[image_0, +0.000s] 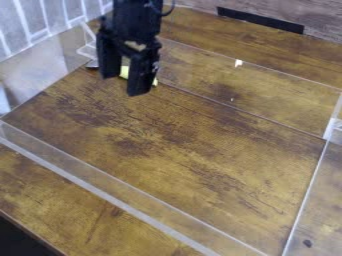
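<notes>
The black gripper (126, 72) hangs over the back left of the wooden tray floor, blurred, its two fingers pointing down and apart; whether anything is between them is hard to tell. A small yellow-green object (148, 78) lies behind it near the back wall, partly hidden by the gripper.
Clear low walls (134, 208) enclose a wooden floor (201, 160), which is bare across the middle and front. A white railing stands at the far left. A dark strip (261, 21) sits at the back on the wood beyond the enclosure.
</notes>
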